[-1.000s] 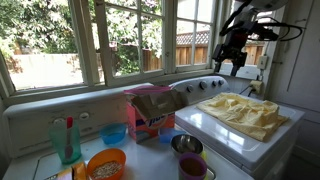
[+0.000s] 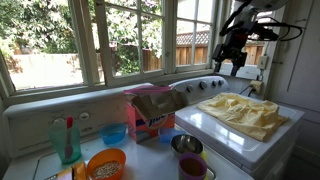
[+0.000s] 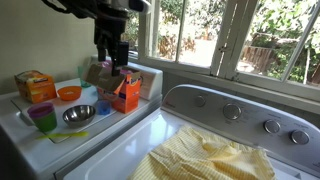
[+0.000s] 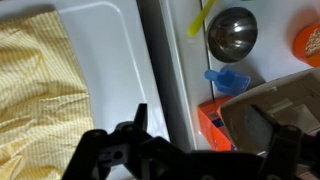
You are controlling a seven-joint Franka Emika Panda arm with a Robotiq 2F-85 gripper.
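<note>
My gripper is open and empty, its fingers standing well apart in the wrist view. It hangs in the air above the two white machines, pointing down in exterior view 2 (image 3: 107, 52). Beneath its left finger lies the white machine lid, with a pale yellow cloth (image 4: 40, 95) spread farther left. Below its right finger stands an open orange detergent box (image 4: 275, 115) with a brown cardboard flap; a blue scoop (image 4: 228, 80) is beside it. The cloth (image 2: 243, 115) lies loosely crumpled across the right machine's top.
A metal bowl (image 3: 77, 116), an orange bowl (image 3: 69, 93) and a green cup (image 3: 43, 117) stand on the left machine. A yellow utensil (image 4: 202, 17) lies near the bowl. Windows and raised control panels line the back. The right machine's lid is bare around the cloth.
</note>
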